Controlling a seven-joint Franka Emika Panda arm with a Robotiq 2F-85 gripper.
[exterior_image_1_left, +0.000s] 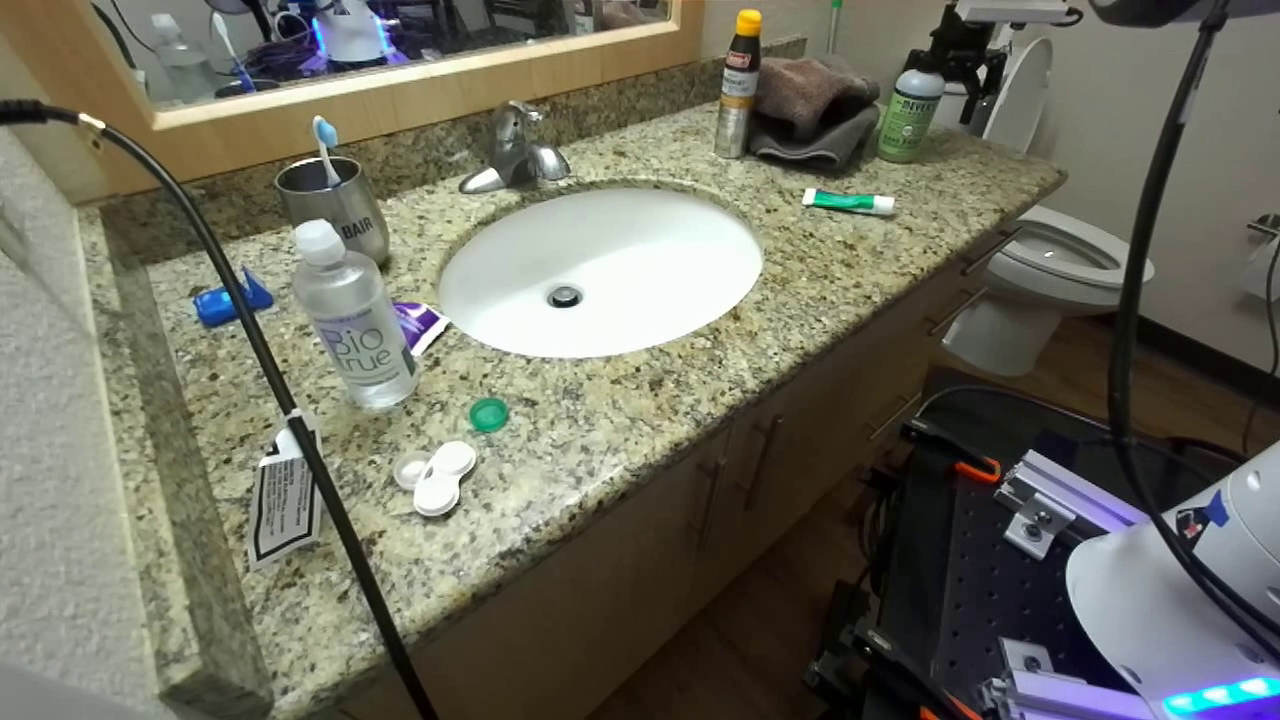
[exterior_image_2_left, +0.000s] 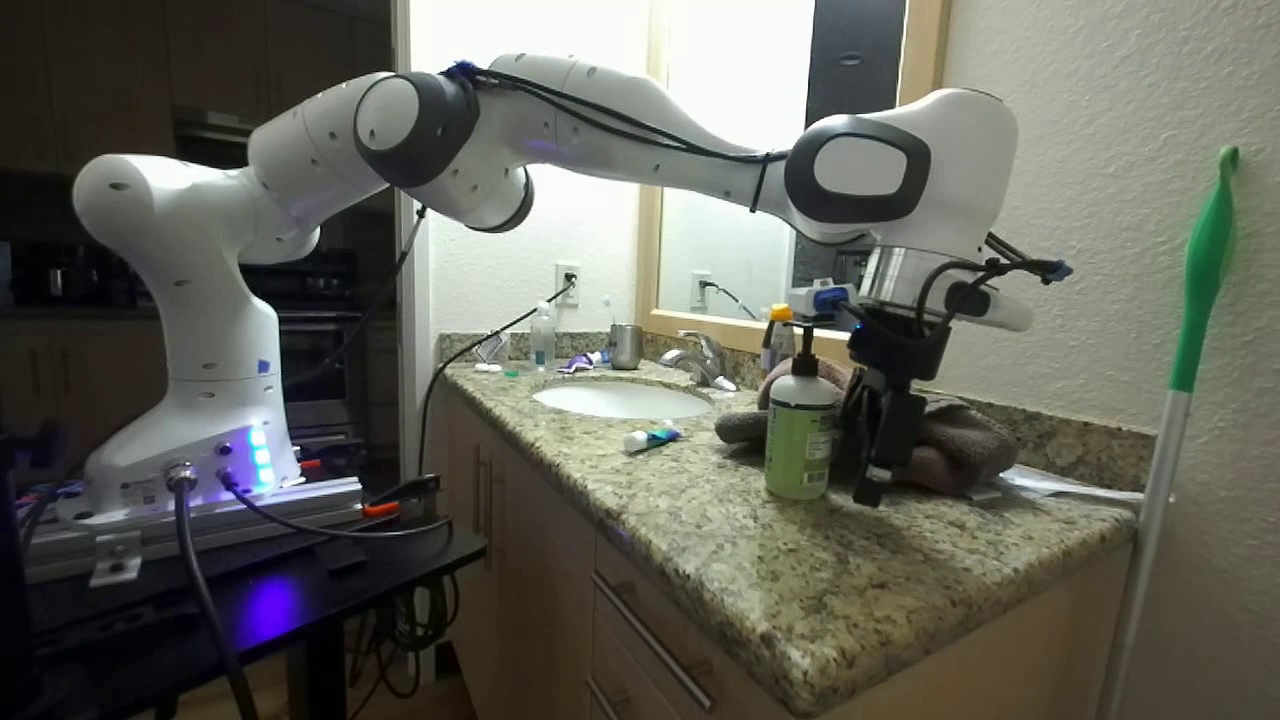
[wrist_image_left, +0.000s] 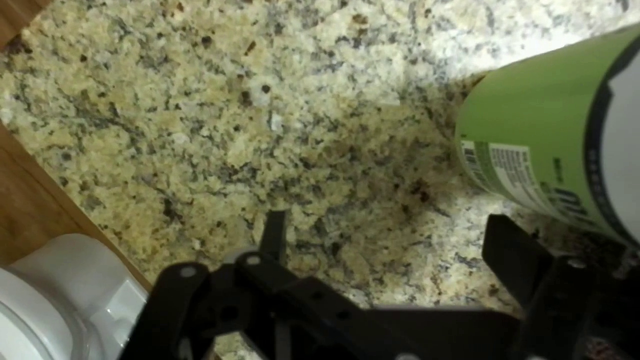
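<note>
A green soap bottle (exterior_image_2_left: 800, 438) with a black pump stands upright on the granite counter near its right end. Down beside it, close to the counter, is my gripper (exterior_image_2_left: 876, 490). In the wrist view my gripper is open, its two dark fingers far apart with bare counter between them. The green bottle (wrist_image_left: 534, 135) lies outside that gap, at the upper right by the right finger; whether they touch I cannot tell. From the first exterior view, the gripper is behind the pump of the bottle (exterior_image_1_left: 906, 124).
A bunched brown and grey towel (exterior_image_1_left: 816, 108) and a yellow-capped can (exterior_image_1_left: 738, 90) stand close to the bottle. A toothpaste tube (exterior_image_1_left: 848, 202) lies near the sink (exterior_image_1_left: 600, 276). Bare granite runs to the counter's front edge; a toilet (exterior_image_1_left: 1056, 270) stands beyond.
</note>
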